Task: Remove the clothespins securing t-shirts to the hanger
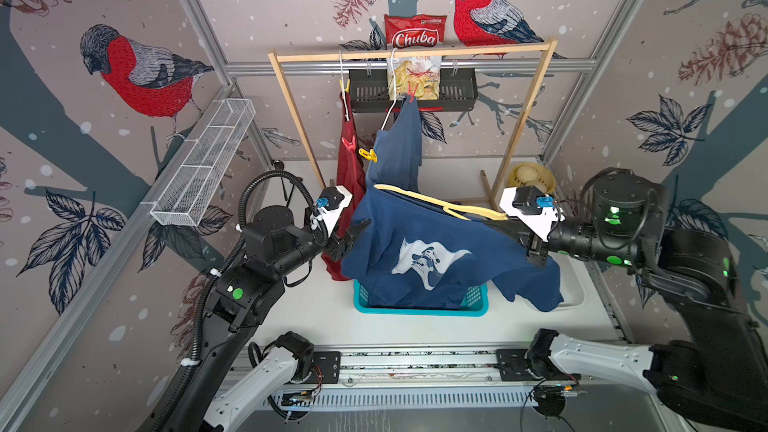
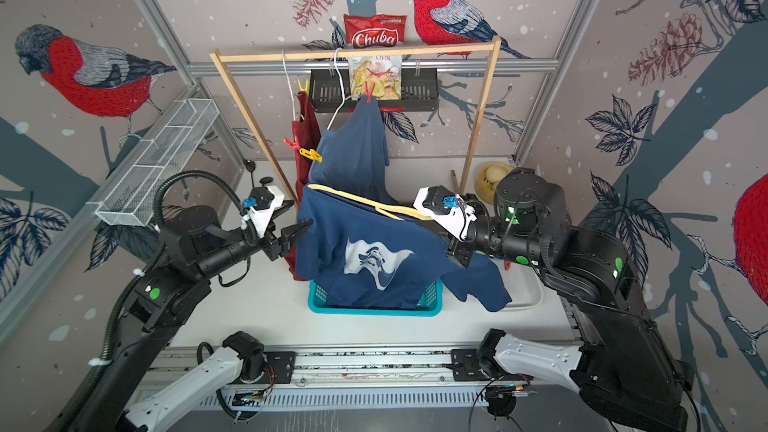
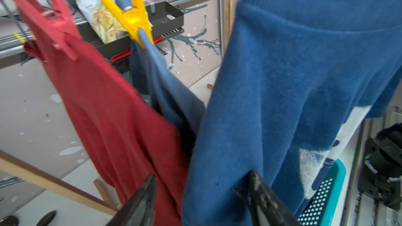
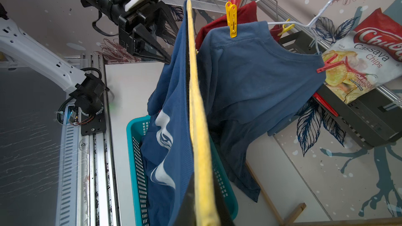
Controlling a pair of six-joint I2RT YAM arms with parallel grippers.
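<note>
A navy shirt (image 1: 424,256) with a white print drapes over the teal basket, a yellow hanger inside it held in my right gripper (image 1: 520,236). My left gripper (image 1: 352,241) is open beside the shirt's left end. Behind, a blue-grey shirt (image 4: 255,62) hangs on a white hanger with a yellow clothespin (image 4: 231,21) and a red clothespin (image 4: 328,64). A red shirt (image 3: 96,108) hangs left of it, with a red clothespin (image 3: 58,25) and a yellow one at the back.
A wooden rail (image 1: 472,49) carries the hangers. Behind it are a chip bag and dark shelf. A wire rack (image 1: 200,160) is on the left wall; white table (image 1: 280,304) is clear at the front left.
</note>
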